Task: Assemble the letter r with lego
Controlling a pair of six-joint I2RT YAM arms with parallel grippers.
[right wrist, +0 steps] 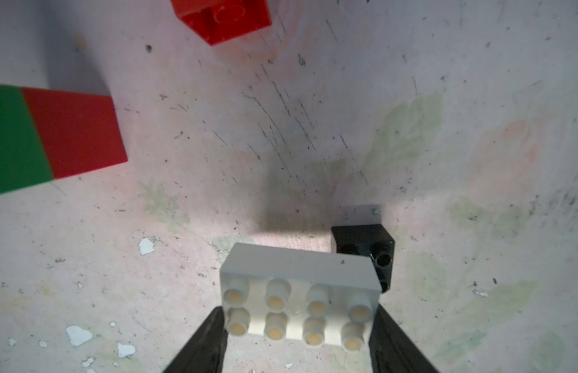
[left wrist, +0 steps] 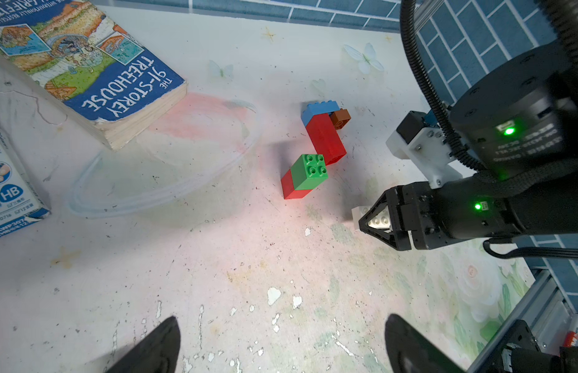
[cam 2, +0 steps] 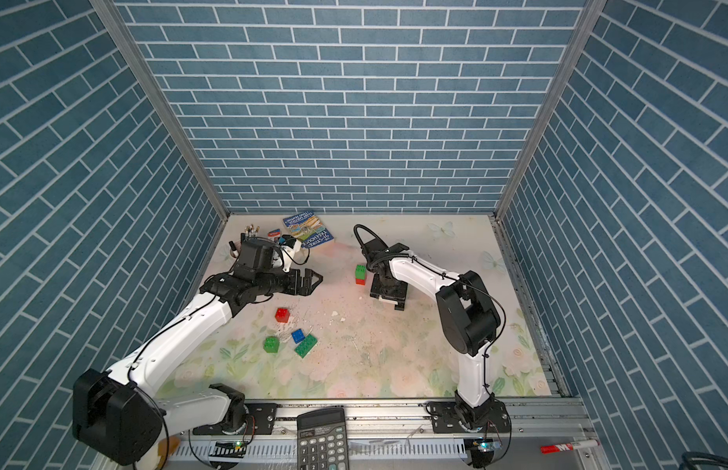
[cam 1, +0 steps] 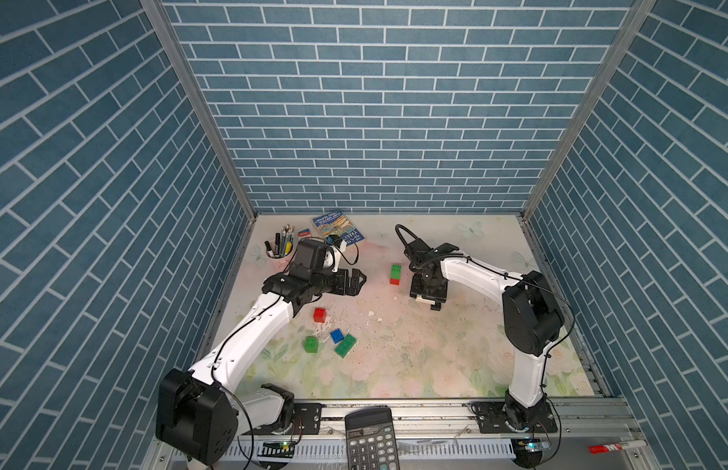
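A white eight-stud brick (right wrist: 298, 266) sits lengthwise between the fingers of my right gripper, its studs facing the camera and both ends against the fingers. It is held above the table. A small black brick (right wrist: 362, 239) shows just beyond its right end. In the left wrist view a green brick (left wrist: 310, 171) joined to a red one (left wrist: 294, 189) stands left of the white brick. Behind it lies a joined blue piece (left wrist: 319, 111), red piece (left wrist: 327, 138) and brown piece (left wrist: 340, 118). My left gripper is open and empty, left of these pieces.
Loose red (cam 1: 320, 315), blue (cam 1: 336, 335), small green (cam 1: 310, 344) and long green (cam 1: 346, 345) bricks lie at front left. A book (cam 1: 338, 228) and a pen cup (cam 1: 280, 250) stand at back left. The front right of the table is clear.
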